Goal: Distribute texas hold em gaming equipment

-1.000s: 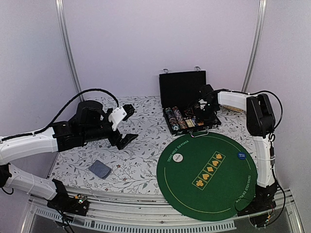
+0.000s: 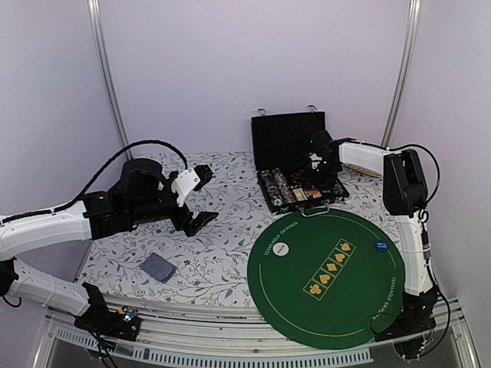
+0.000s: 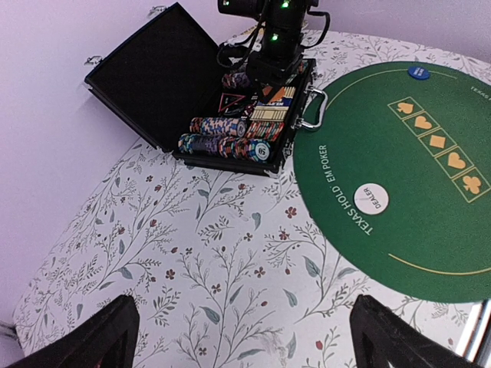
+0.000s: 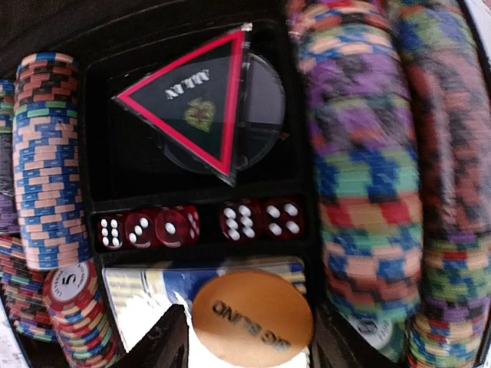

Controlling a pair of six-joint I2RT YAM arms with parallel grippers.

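The open black case point(image 2: 265, 198) at the table's back holds chips, cards, dice and buttons. My right gripper is over it, with an orange BIG BLIND button point(image 4: 252, 310) between its fingers. They sit close against both edges of the button; whether they grip it firmly cannot be told. Beneath it lies a card deck point(image 4: 138, 285). A triangular ALL IN piece point(image 4: 196, 100) rests in the compartment above a row of red dice point(image 4: 139, 228). My left gripper stands open and empty above bare tablecloth. On the green poker mat point(image 2: 360, 295) lie a white DEALER button point(image 2: 281, 249) and a blue button point(image 2: 381, 246).
Colourful chip stacks point(image 4: 364, 161) fill the side rows of the case. Its raised lid point(image 2: 288, 140) stands behind. A grey cloth point(image 2: 158, 267) lies at the table's front left. Much of the patterned tablecloth point(image 2: 222, 261) is clear.
The left arm, the mat and its two buttons have stayed put.
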